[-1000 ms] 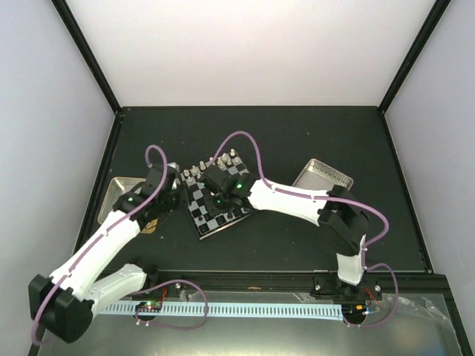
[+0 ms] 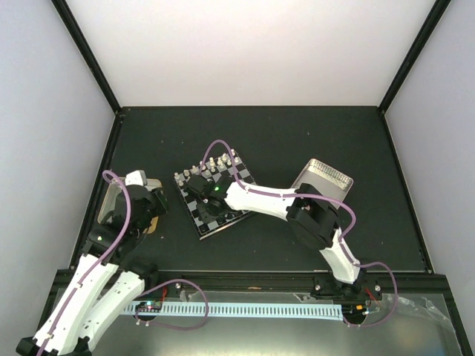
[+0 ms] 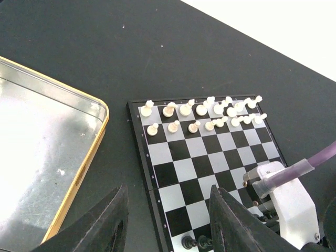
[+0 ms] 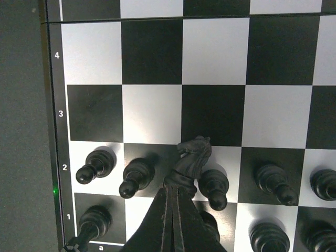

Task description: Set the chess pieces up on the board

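Note:
The chessboard (image 3: 185, 169) holds white pieces in rows along its far side. On the near side, black pieces stand in two rows, seen in the right wrist view: pawns (image 4: 136, 178) on row 2 and larger pieces (image 4: 269, 237) behind. A black knight-like piece (image 4: 191, 160) leans tilted between two pawns, at the fingertips of my right gripper, which is shut; whether it touches that piece is unclear. My left gripper stands open over the left side, beside the board, with nothing visible between its fingers.
A gold-rimmed tray (image 3: 79, 178), empty where visible, lies left of the board under my left arm. A second metal tray (image 2: 321, 178) sits to the right. The dark table is clear behind the board.
My left arm has drawn away leftward from the board over the left tray. My right arm has shifted slightly left over the board.

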